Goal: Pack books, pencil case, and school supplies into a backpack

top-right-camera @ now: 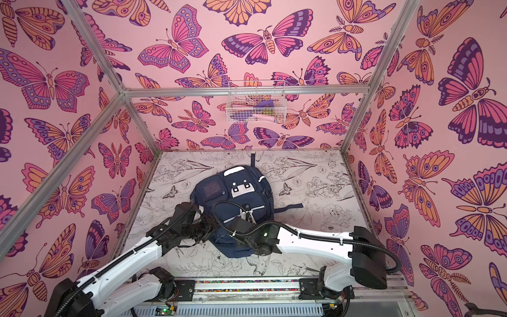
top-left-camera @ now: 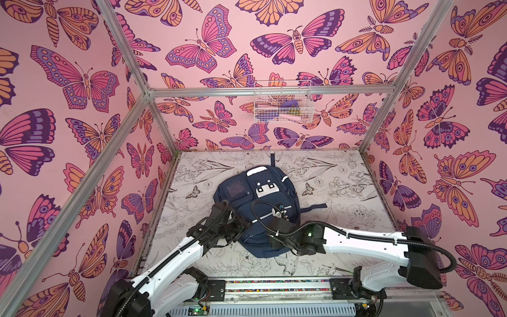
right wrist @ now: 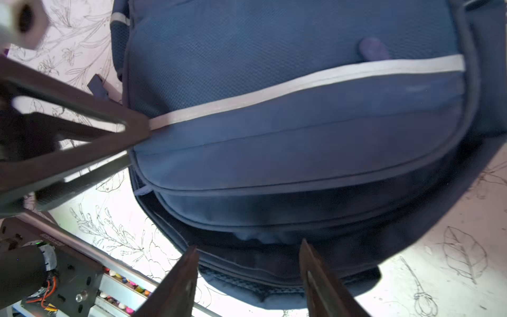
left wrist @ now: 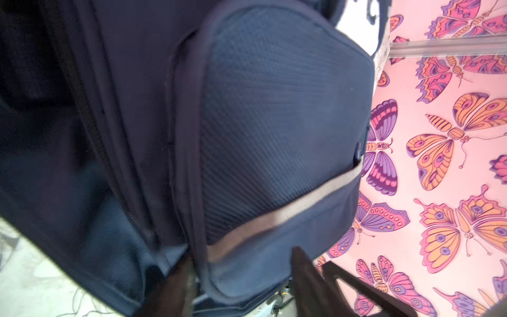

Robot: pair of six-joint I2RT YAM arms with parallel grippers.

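A navy backpack with a white patch lies on the patterned table, its top pointing away. My left gripper is at the backpack's lower left, fingers apart around the zipped edge of a pocket, touching unclear. My right gripper hovers over the lower part of the backpack, fingers apart above a dark fold below the front pocket, nothing visibly held.
A white wire basket on the back wall holds purple, pink and green items. Bare table surrounds the backpack at back and sides.
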